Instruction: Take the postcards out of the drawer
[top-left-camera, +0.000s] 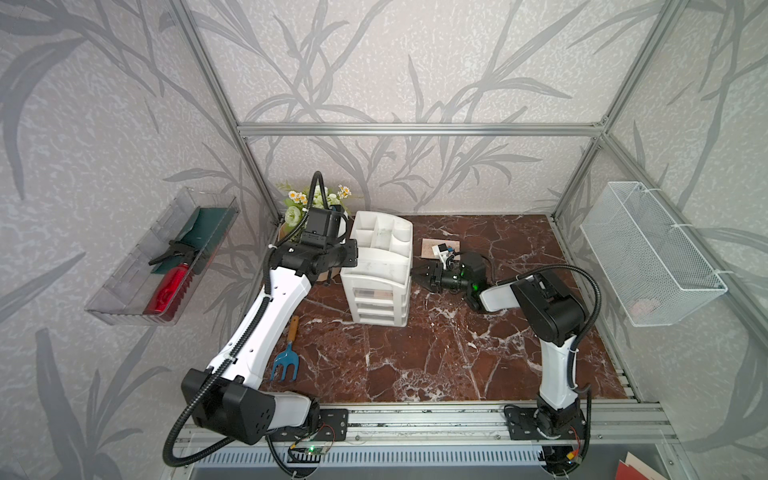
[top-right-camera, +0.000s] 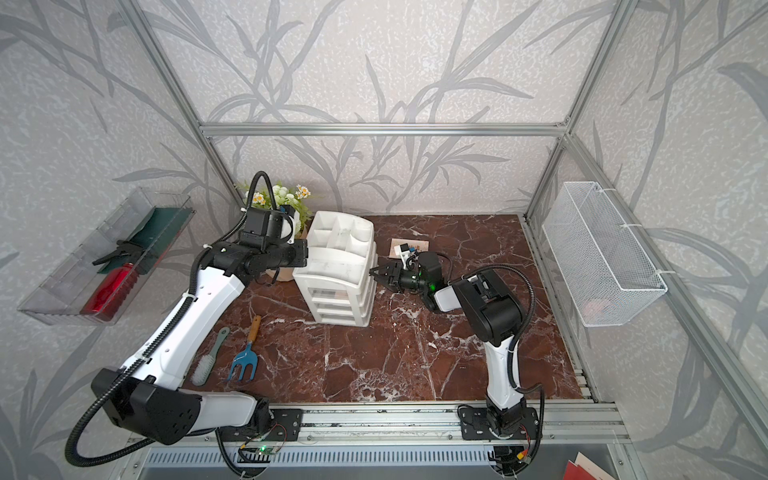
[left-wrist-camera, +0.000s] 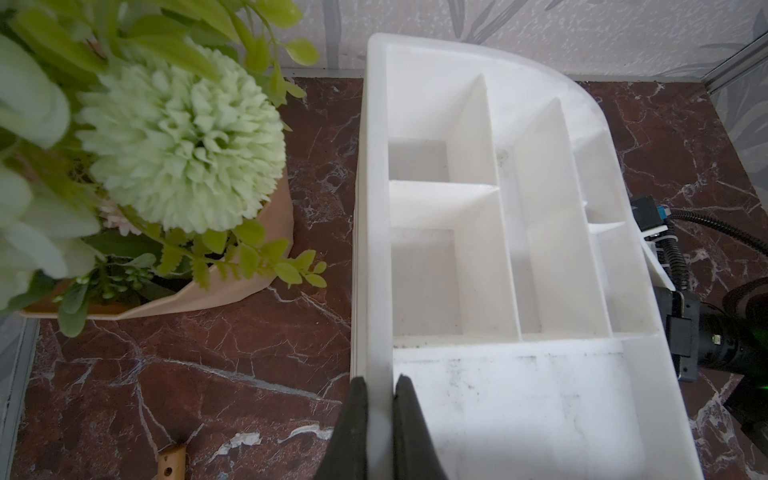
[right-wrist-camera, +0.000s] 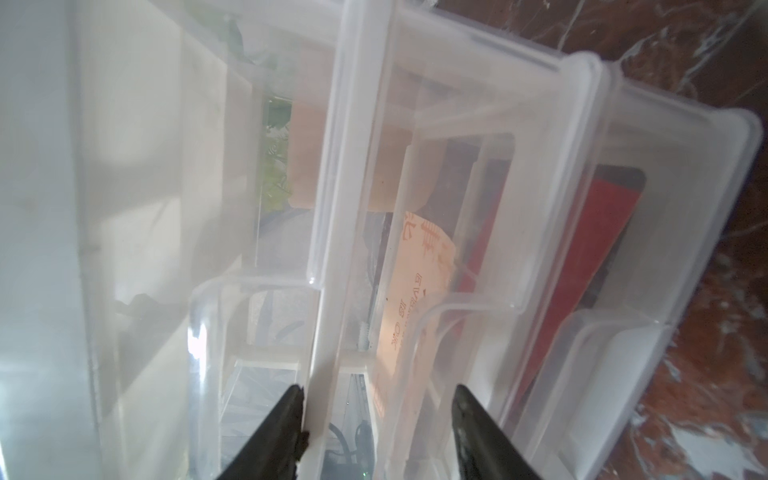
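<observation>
The white drawer unit (top-left-camera: 376, 296) stands mid-table. In the left wrist view, my left gripper is shut on the left wall of its top organizer, seen from above. My right gripper is part open at the unit's right side, fingers at the fronts of the clear drawers (right-wrist-camera: 672, 224). Through the translucent plastic, a peach card with print (right-wrist-camera: 412, 280) and a red card (right-wrist-camera: 588, 232) show inside; whether either finger touches a drawer handle I cannot tell.
A flower pot (left-wrist-camera: 240, 296) is left of the unit. A blue garden fork (top-left-camera: 286, 360) and a brush (top-right-camera: 204, 368) lie front left. A pink card (top-left-camera: 432, 246) lies behind my right gripper. Baskets hang on both side walls; the front right tabletop is clear.
</observation>
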